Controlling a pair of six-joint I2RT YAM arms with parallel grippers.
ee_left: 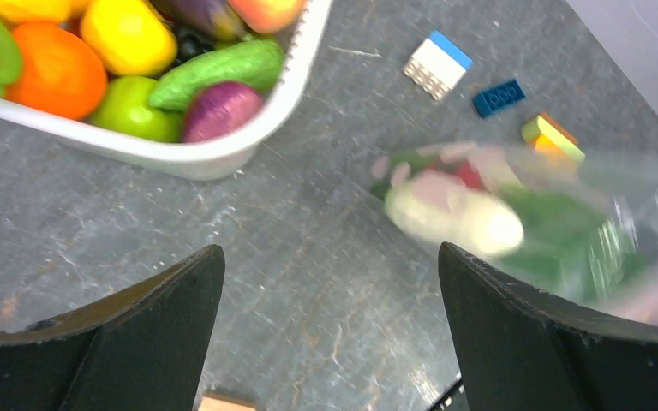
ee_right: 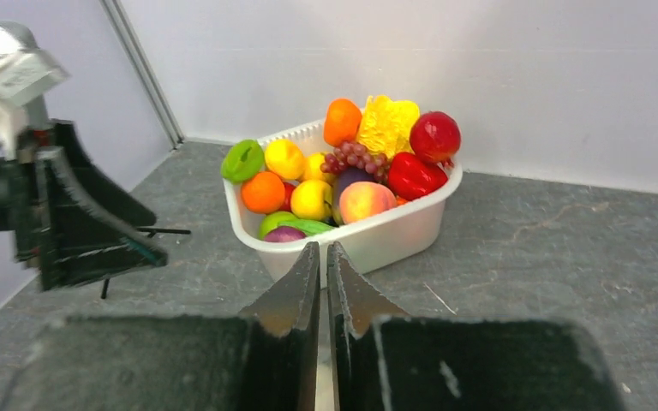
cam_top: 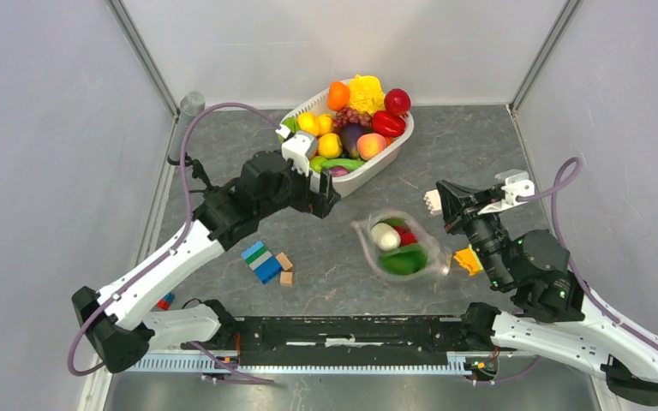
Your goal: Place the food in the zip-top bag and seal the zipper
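The clear bag (cam_top: 368, 247) is falling in the air above the table between the arms, with a white food item (cam_top: 385, 236), a green one (cam_top: 403, 259) and something red (cam_top: 408, 237) inside. I cannot make out its zipper. To the bag's upper left, my left gripper (cam_top: 330, 204) is open and empty. In the left wrist view the bag shows blurred, beyond the right finger (ee_left: 523, 342). Right of the bag, apart from it in the top view, is my right gripper (cam_top: 448, 224). Its fingertips (ee_right: 311, 257) meet in the right wrist view, nothing showing between them; it is shut.
A white basket (cam_top: 372, 171) heaped with fruit and vegetables stands at the back. Coloured blocks (cam_top: 266, 267) lie left of the bag. A white block (cam_top: 433, 202) and a yellow piece (cam_top: 469, 260) lie beside the right arm. Bare table lies in front of the bag.
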